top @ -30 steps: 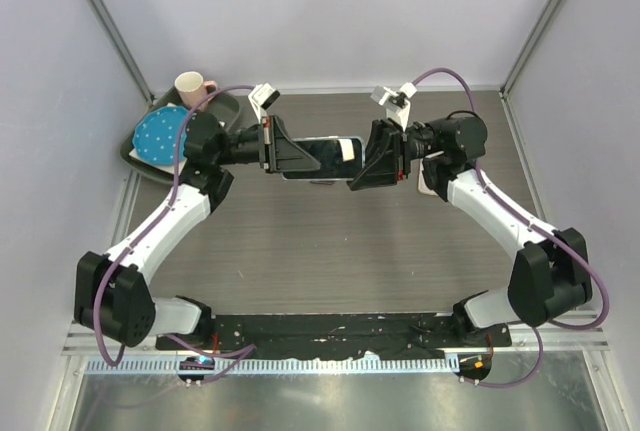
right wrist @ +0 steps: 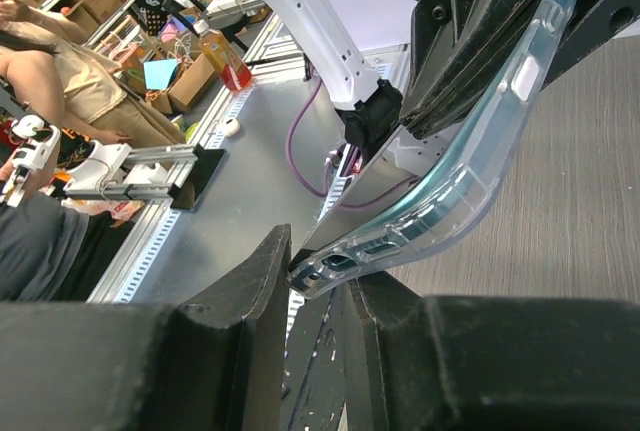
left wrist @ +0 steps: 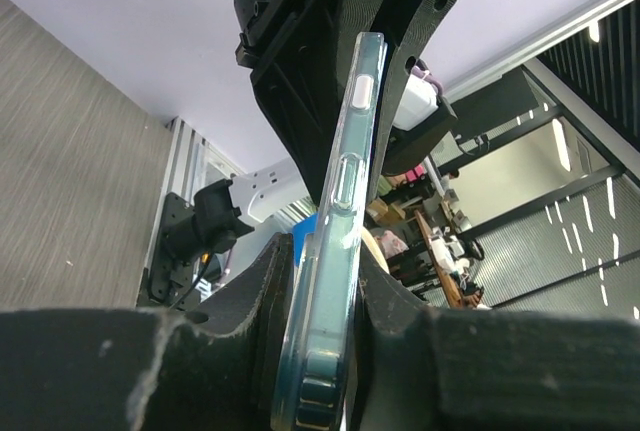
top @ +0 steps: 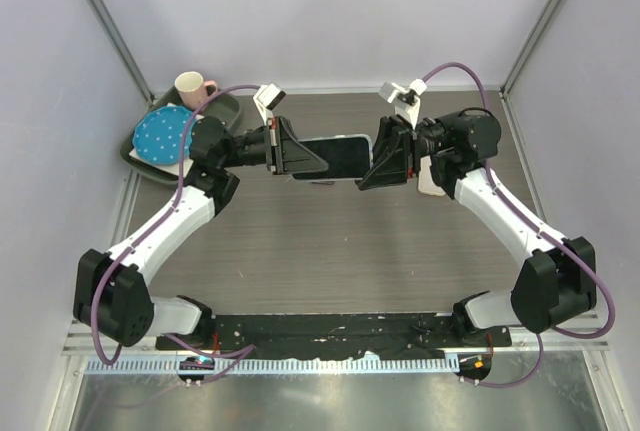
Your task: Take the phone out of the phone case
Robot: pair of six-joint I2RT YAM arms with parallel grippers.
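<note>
Between the two grippers, in mid-air over the table, is the phone [top: 336,156] in its clear case [left wrist: 345,191]. My left gripper [top: 300,159] has the phone's left end between its fingers, and my right gripper [top: 382,166] has the right end. In both wrist views the case [right wrist: 450,196] runs edge-on from one gripper to the other. In the right wrist view it looks bent away from a flat silver-grey surface along its side. The fingertips are partly hidden by the case.
A dark tray [top: 148,167] at the back left holds a pink cup [top: 191,89] and a blue dotted item [top: 160,134]. A pale item [top: 429,179] lies under the right arm. The front of the table [top: 330,251] is clear.
Both grippers and the phone between them have shifted slightly to the right in the top view, and a pale patch seen on the phone earlier no longer shows.
</note>
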